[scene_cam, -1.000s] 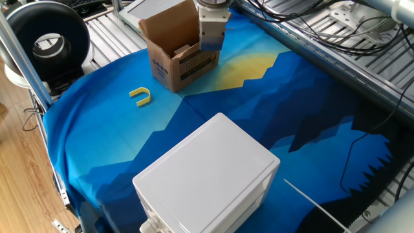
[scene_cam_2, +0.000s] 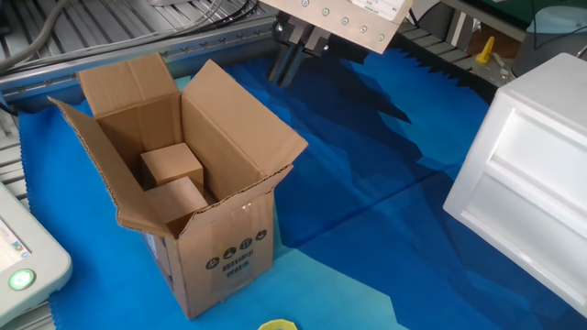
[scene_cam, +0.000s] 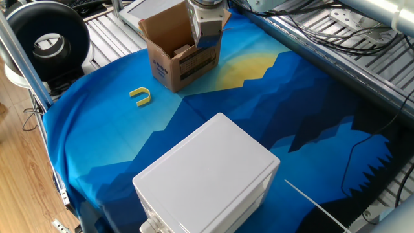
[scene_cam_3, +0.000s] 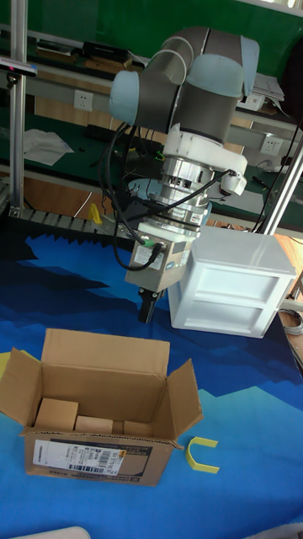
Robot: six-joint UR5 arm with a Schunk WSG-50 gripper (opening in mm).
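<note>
An open cardboard box [scene_cam_2: 225, 252] stands on the blue cloth with its flaps spread. Inside it sit three small cardboard blocks, in a row. My gripper [scene_cam_2: 286, 70] hangs beside the box in exterior view 2, black fingers pointing down. They lie close together, with nothing visible between them. In exterior view 3 the gripper [scene_cam_3: 146, 310] shows beyond the box, in front of the white drawer unit [scene_cam_3: 235, 279]. Exterior view 1 shows the arm's end near the box [scene_cam: 187, 68], its fingertips hidden.
A yellow U-shaped piece [scene_cam: 141, 96] lies on the cloth near the box. The white drawer unit [scene_cam: 207, 168] takes up the front of exterior view 1, with a thin white rod [scene_cam: 314, 202] beside it. Open cloth [scene_cam: 259, 97] lies between box and drawers.
The arm's end has shifted a little to the left and slightly up in exterior view 1, further over the box's side. The box, yellow piece and drawer unit have stayed put.
</note>
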